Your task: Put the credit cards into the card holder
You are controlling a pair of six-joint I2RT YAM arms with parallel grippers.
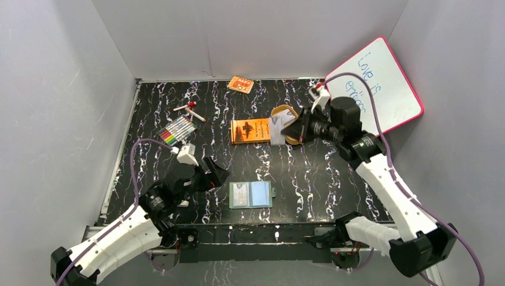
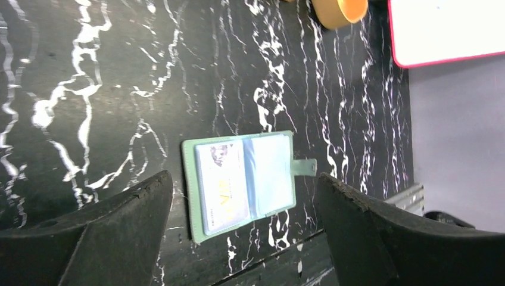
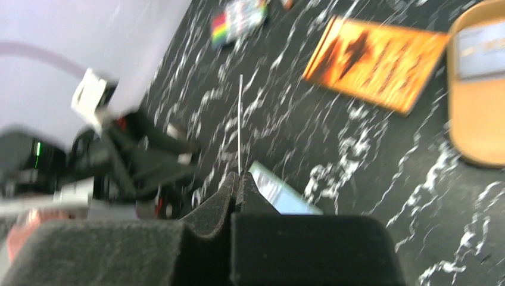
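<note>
The green card holder [image 1: 251,195] lies open at the front middle, a card in its left sleeve; the left wrist view [image 2: 271,173] shows it closely. My left gripper [image 1: 217,171] is open above and left of it, nothing between its fingers. My right gripper [image 1: 290,128] is raised over the yellow tray, shut on a thin card, seen edge-on upright in the right wrist view [image 3: 240,179] and as a translucent grey piece in the top view. The yellow tray [image 3: 464,125] holds further pale cards [image 3: 479,56].
An orange book [image 1: 250,130] lies left of the tray, a small orange box [image 1: 240,84] at the back. Pens [image 1: 177,130] and markers lie at the left. A whiteboard [image 1: 375,89] leans at the back right. Marble surface around the holder is clear.
</note>
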